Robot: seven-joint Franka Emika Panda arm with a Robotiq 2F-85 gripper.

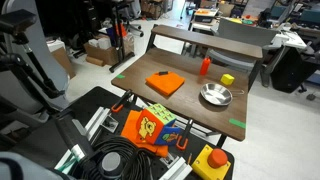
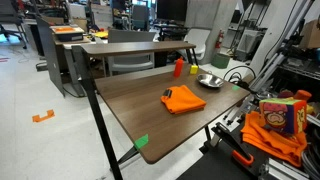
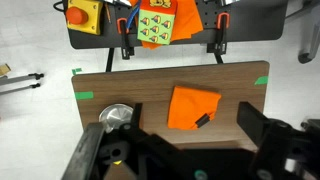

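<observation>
My gripper is at the bottom of the wrist view. Its dark fingers stand wide apart with nothing held between them. Below lies a folded orange cloth (image 3: 190, 104) on the brown table (image 3: 150, 92), and a small black object (image 3: 201, 119) is on the cloth. A round silver pan (image 3: 115, 116) sits to the left, partly behind a finger. Exterior view 1 has the cloth (image 1: 165, 83) toward the table's left and the pan (image 1: 216, 95) toward its right. Near the raised shelf stand a red bottle (image 1: 205, 66) and a yellow block (image 1: 227, 79).
A raised brown shelf (image 1: 208, 40) runs along the table's far side. Beside the table, a black surface holds a bright patterned box (image 1: 150, 125), coiled black cable (image 1: 113, 155) and a red-and-yellow button (image 1: 212, 162). Bare tabletop surrounds the cloth.
</observation>
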